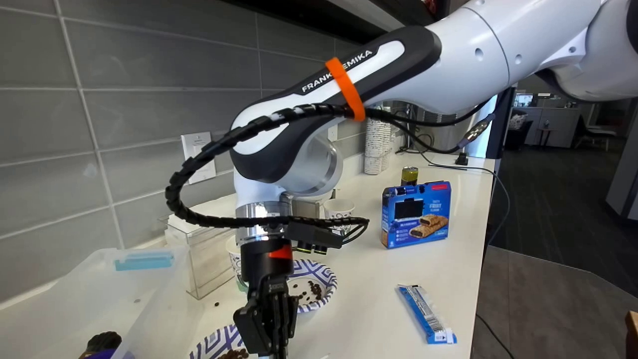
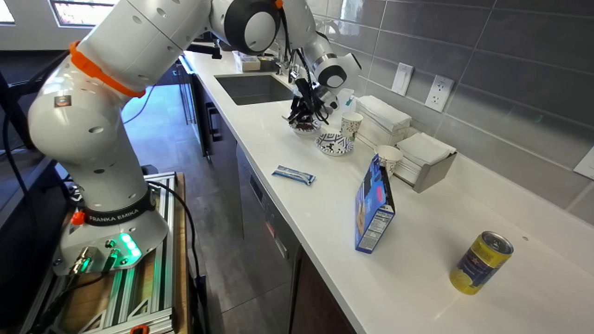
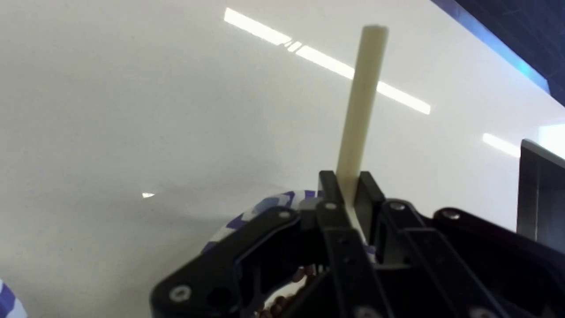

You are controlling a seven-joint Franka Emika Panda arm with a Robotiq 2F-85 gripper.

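Observation:
A pale, flat stick-like handle (image 3: 362, 100) stands out from my gripper, which is shut on it; its other end is hidden by the fingers. Below them, in the wrist view, is a blue-and-white patterned bowl (image 3: 254, 212) with brown beans (image 3: 280, 304) in it. Exterior view 1 shows this near bowl (image 1: 209, 346) cut off by the bottom edge, with my gripper over its right side. A second patterned bowl (image 1: 326, 276) with scattered dark beans sits just behind. Whether the held piece touches the near bowl or beans cannot be seen.
A clear plastic bin (image 1: 143, 299) stands left of the bowls. Paper cups (image 2: 351, 123) and napkin holders (image 2: 384, 119) line the wall. A wrapped bar (image 1: 425, 314), a blue box (image 1: 416, 214) and a yellow can (image 2: 481, 262) stand apart. The sink (image 2: 253, 89) lies beyond.

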